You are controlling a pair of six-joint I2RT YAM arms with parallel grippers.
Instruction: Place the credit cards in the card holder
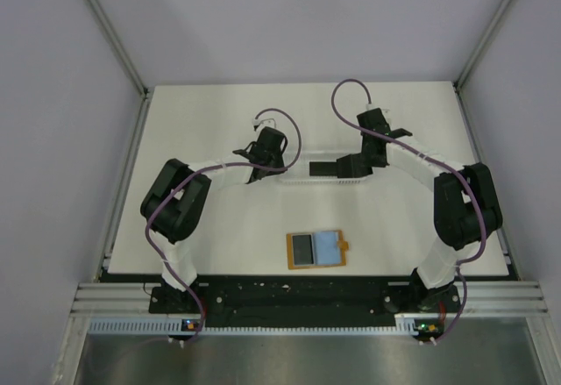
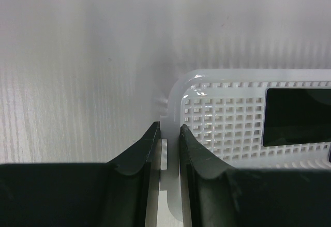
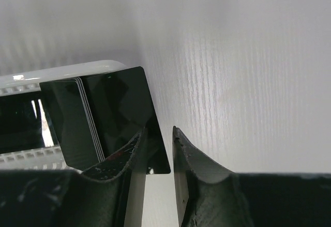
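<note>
A white perforated tray (image 2: 222,118) lies mid-table, holding a black card (image 1: 323,168) and, at its right end, a stack of black cards (image 3: 119,103) reaching to the tray's edge. My left gripper is shut on the tray's left rim. My right gripper is part open at the stack's right edge; whether a card is between its fingertips is unclear. A wooden card holder (image 1: 344,246) with a dark panel and a light blue panel lies near the front centre.
The table (image 1: 210,109) is clear behind the tray and around the holder. Both arms reach in from the front sides.
</note>
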